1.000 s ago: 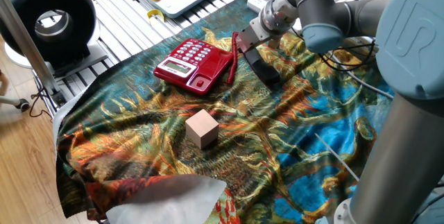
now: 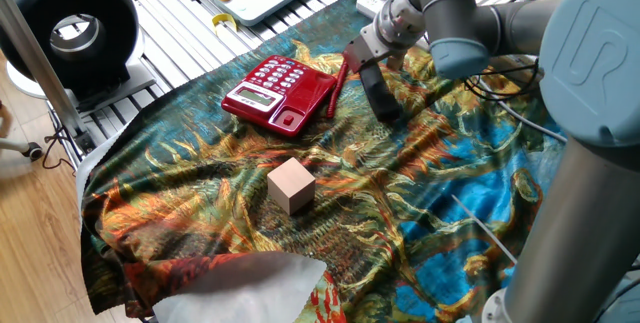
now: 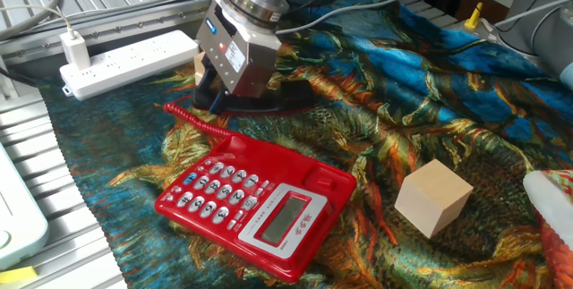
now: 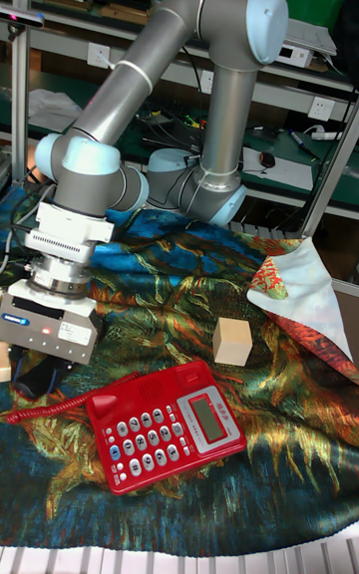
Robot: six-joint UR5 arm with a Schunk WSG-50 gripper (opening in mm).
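Observation:
The red telephone base (image 3: pixel 255 204) lies on the patterned cloth with its keypad and display facing up and its handset rest bare. A red coiled cord (image 3: pixel 192 119) runs from it towards my gripper (image 3: pixel 213 97). The dark handset (image 2: pixel 379 95) slants down from my gripper in exterior view 1, and the fingers appear shut on its end near the cord. In exterior view 2 the handset shows as a dark bar low over the cloth; whether it touches the cloth is unclear. In exterior view 3 my gripper's body largely hides it.
A pale wooden cube (image 3: pixel 434 198) sits apart from the telephone on the cloth (image 2: pixel 200 193). Behind my gripper stand a white power strip (image 3: pixel 134 63) and another wooden piece (image 4: pixel 4 363), partly hidden. One cloth corner (image 4: pixel 303 287) is folded over.
The handset's free end has swung left below my gripper. The cord shifted a little with it. Telephone base and cube have stayed in place.

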